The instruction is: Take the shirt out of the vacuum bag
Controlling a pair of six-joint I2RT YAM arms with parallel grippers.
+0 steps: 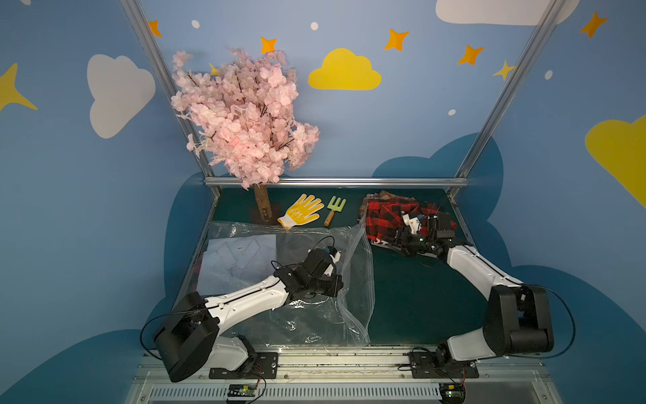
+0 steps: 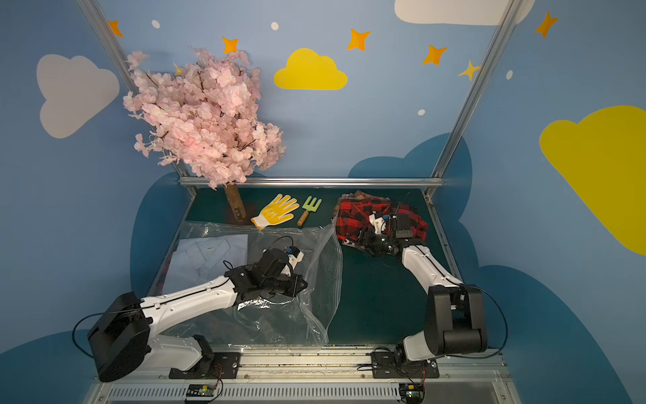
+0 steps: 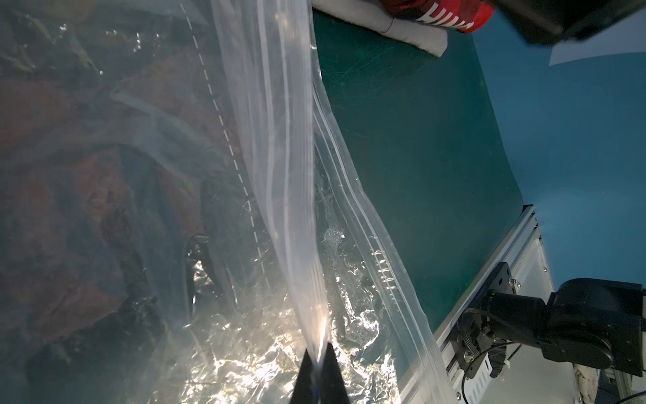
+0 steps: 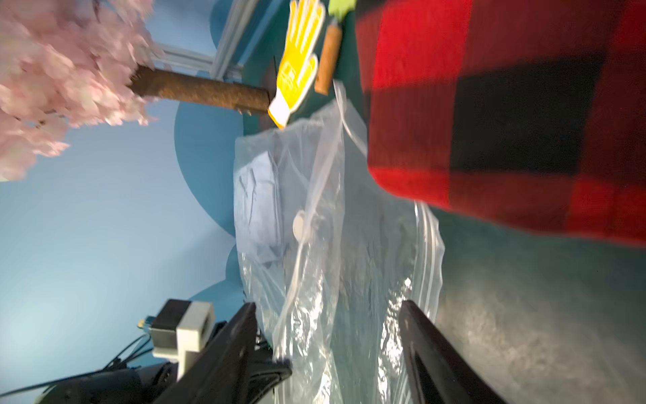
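Note:
A clear vacuum bag (image 1: 356, 309) with zip edges lies spread on the green table's left half, a folded light-blue shirt (image 1: 239, 259) in its left part. My left gripper is shut at the bag's folded zip edge; the plastic runs down to its fingertips, pinched thinly between them as far as shows. My right gripper stands part open over the table's right, near a folded red-and-black plaid shirt (image 4: 511, 101), its fingers pointed toward the bag, nothing between them.
A yellow glove (image 1: 300, 210), a small green fork (image 1: 335, 207) and a pink blossom tree on a wooden trunk (image 1: 262, 202) stand or lie at the back. Bare green table (image 1: 417, 303) shows at the front right.

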